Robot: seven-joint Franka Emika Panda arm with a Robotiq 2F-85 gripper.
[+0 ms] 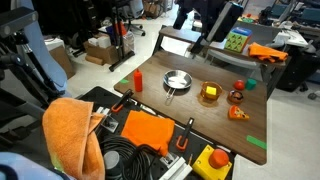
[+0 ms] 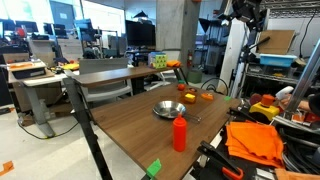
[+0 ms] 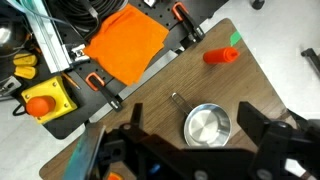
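My gripper is open and empty, its two dark fingers spread wide in the wrist view. It hangs high above the wooden table (image 1: 190, 115). Below it in the wrist view is a silver pan (image 3: 207, 126) with its handle. A red bottle (image 3: 221, 55) stands near the table corner, upright in exterior view 2. On the table's other side, exterior view 1 has a brown ring-like item with a yellow block (image 1: 210, 91), a dark red round item (image 1: 235, 97), a green cup (image 1: 250, 84) and an orange-red wedge (image 1: 237, 113).
Along the table's edge lie an orange cloth (image 1: 148, 131), black clamps (image 1: 184, 135), coiled cables (image 1: 140, 158) and a yellow box with a red button (image 1: 218, 158). A raised shelf (image 2: 118, 75) stands behind, bearing a yellow-green box (image 1: 236, 40) and orange cloth (image 1: 265, 52).
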